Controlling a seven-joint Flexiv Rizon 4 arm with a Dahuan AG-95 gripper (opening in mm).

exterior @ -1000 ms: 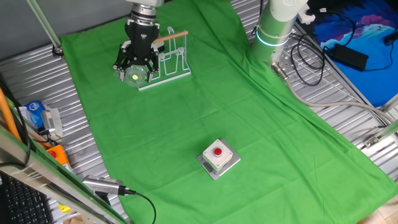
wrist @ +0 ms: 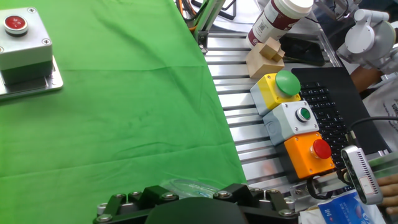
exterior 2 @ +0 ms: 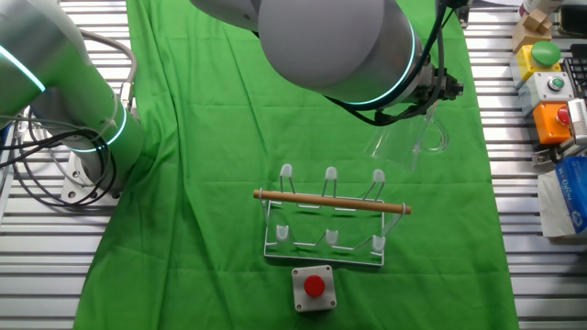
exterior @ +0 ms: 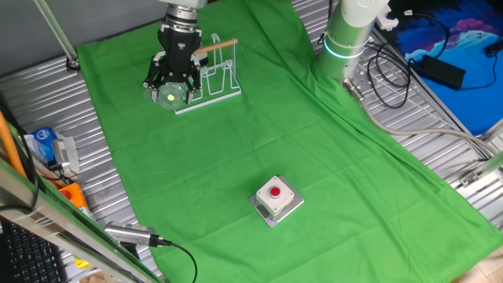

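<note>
A clear glass cup (exterior: 170,97) is held by my gripper (exterior: 172,85), whose black fingers close around it from both sides. In exterior view 2 the transparent cup (exterior 2: 396,147) with its handle shows below the arm's end, near the right end of the rack; how high it hangs is hard to tell. The wrist view shows only a sliver of the glass (wrist: 189,186) between the fingers. A white wire cup rack (exterior 2: 326,261) with a wooden top bar (exterior 2: 335,201) stands empty on the green cloth, just beside the gripper.
A grey box with a red button (exterior: 274,196) sits on the cloth, clear of the rack. Yellow, white and orange button boxes (wrist: 301,158) line the metal table beyond the cloth's edge. Open cloth (exterior: 181,165) lies between the rack and the red button.
</note>
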